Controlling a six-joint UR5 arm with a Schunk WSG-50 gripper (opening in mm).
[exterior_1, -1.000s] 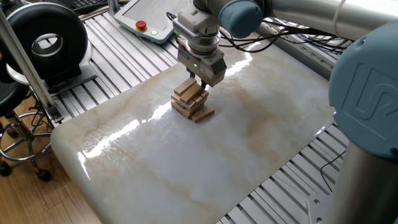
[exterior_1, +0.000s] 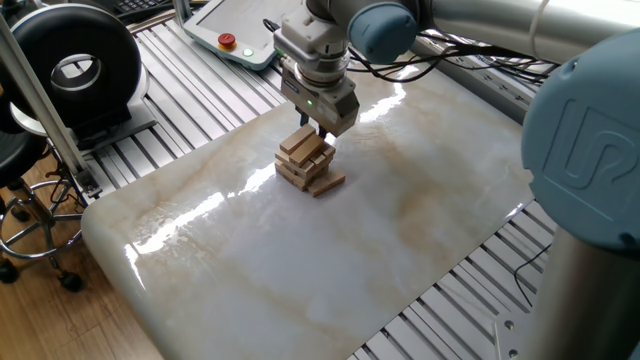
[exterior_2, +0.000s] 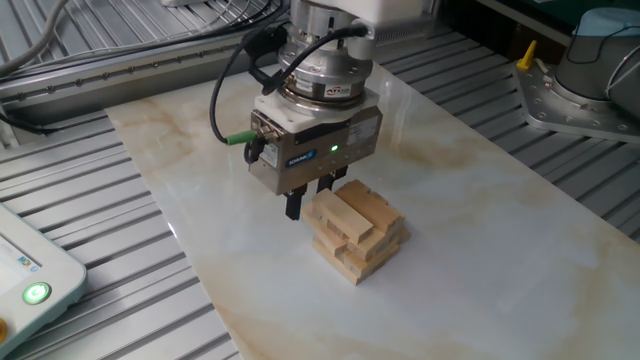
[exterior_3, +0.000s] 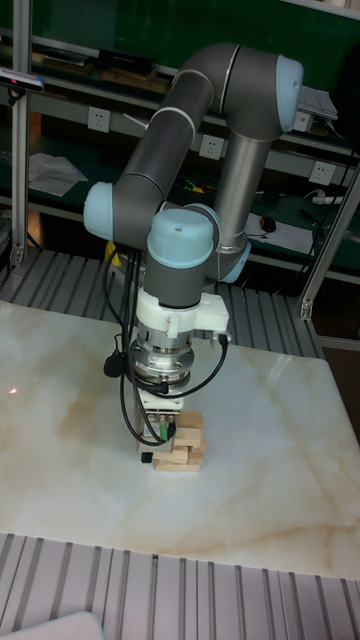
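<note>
A small stack of light wooden blocks (exterior_2: 358, 230) stands on the marbled tabletop (exterior_2: 480, 300), its layers crossed and somewhat uneven. At its foot in exterior view 1, one block (exterior_1: 327, 185) juts out toward the lower right. My gripper (exterior_2: 309, 203) points down close beside the stack, on its far side in exterior view 1. Its black fingers (exterior_2: 293, 206) stand apart, and no block shows between them, so it looks open. Part of the far finger is hidden by the blocks. In exterior view 3 the gripper's body covers the stack's left part (exterior_3: 190, 437).
Around the stack the tabletop (exterior_1: 300, 280) is clear. A teach pendant (exterior_1: 236, 30) with a red stop button lies on the slatted rail beyond the table's edge. Black cables (exterior_3: 128, 352) hang along the arm.
My gripper has shifted slightly up and to the left in exterior view 1. The block stack has not visibly moved.
</note>
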